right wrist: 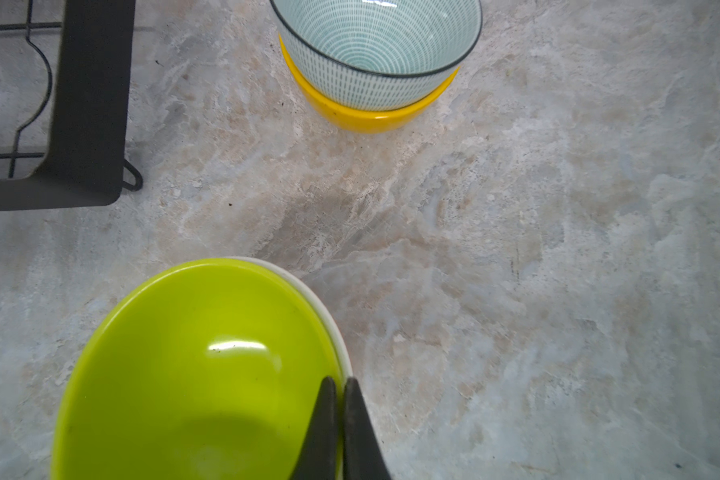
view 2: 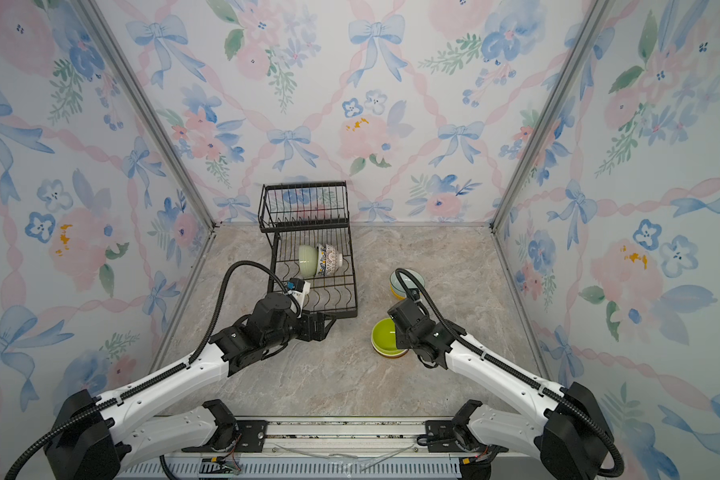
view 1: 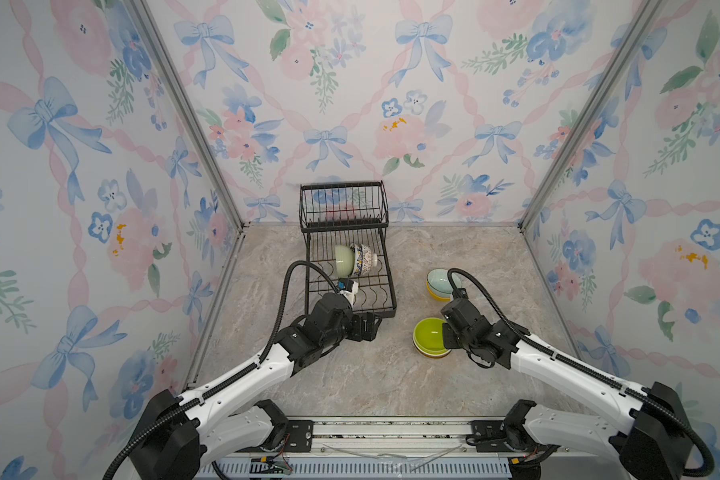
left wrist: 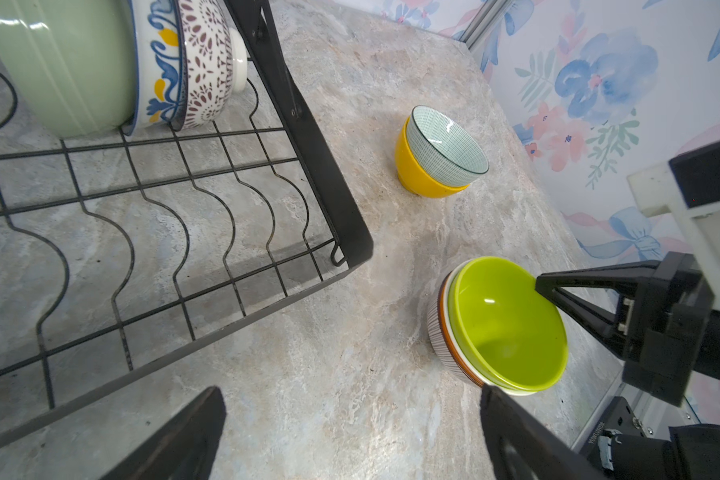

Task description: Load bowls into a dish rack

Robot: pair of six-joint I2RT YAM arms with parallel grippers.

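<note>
The black dish rack holds a pale green bowl and patterned bowls on edge. My left gripper is open and empty at the rack's front. On the counter, a lime-green bowl sits stacked on white and brown-rimmed bowls. My right gripper is shut at that bowl's right rim; whether any rim is between its fingertips is hard to see.
A pale blue bowl nested in a yellow bowl stands behind the lime stack, right of the rack. The counter is clear on the right and along the front.
</note>
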